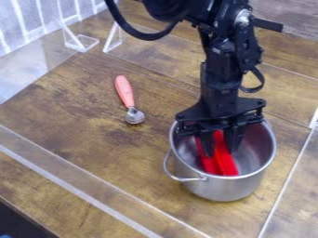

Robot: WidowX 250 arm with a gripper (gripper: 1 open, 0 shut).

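A steel pot (pixel 226 186) with a wire handle stands at the right of the wooden table. Inside it lies a red object (pixel 220 159), partly hidden by my black gripper (pixel 221 139), which reaches down into the pot from above. Whether its fingers hold the red object, I cannot tell. A pink-handled scoop (pixel 125 93) lies to the left of the pot, with its metal head toward the viewer.
Two white stands (pixel 77 42) are at the back left, by a pale barrier. The table's left and front areas (pixel 87 139) are bare wood.
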